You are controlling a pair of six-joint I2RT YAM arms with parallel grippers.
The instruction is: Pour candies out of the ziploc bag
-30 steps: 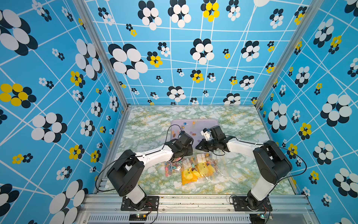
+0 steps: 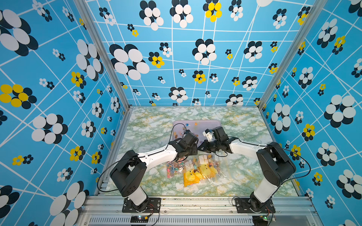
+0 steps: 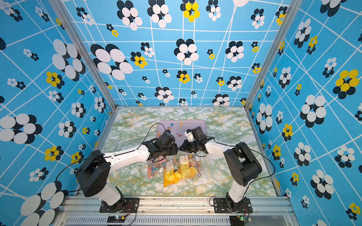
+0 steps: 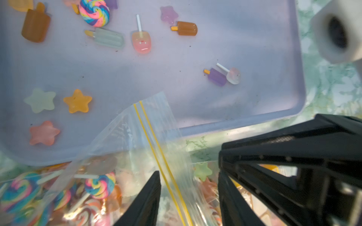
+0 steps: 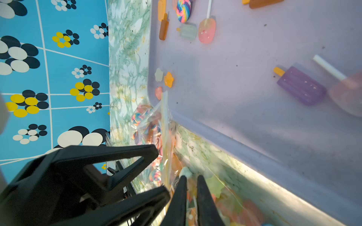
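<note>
A clear ziploc bag (image 4: 158,146) with yellow seal lines reaches over the near rim of a lavender tray (image 4: 241,56). Candy-filled bags (image 2: 199,171) lie on the table in front of the tray, some with yellow bear prints. My left gripper stands open above the bag's sealed edge, its fingers either side of the yellow lines, without visible grip. My right gripper is low at the tray's front edge, close beside the left; its fingertips look close together, and whether anything is between them is unclear.
Scattered candies, such as a purple popsicle (image 5: 301,84) and a yellow star (image 4: 77,101), lie in the tray. The marble table (image 2: 248,124) is clear at the back and sides. Patterned walls enclose the workspace.
My left arm has shifted slightly right, toward the right gripper. The right arm and the bags look nearly unchanged.
</note>
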